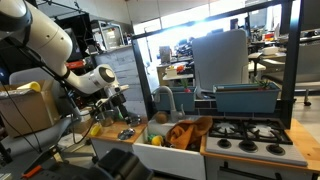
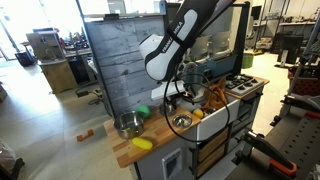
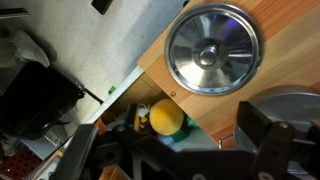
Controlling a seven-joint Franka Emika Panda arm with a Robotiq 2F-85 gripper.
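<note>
My gripper stands open in the wrist view, its two dark fingers wide apart with nothing between them. Just ahead of it a round steel lid with a centre knob lies on the wooden counter. Partly behind the right finger is a metal pot. To the lid's lower left, a yellow round item rests in the sink beside something green. In exterior view 2 my gripper hovers above the counter, with the pot to its left.
A yellow elongated item lies near the counter's front edge. The white sink holds several items, and the stove is farther right. A faucet rises behind the sink.
</note>
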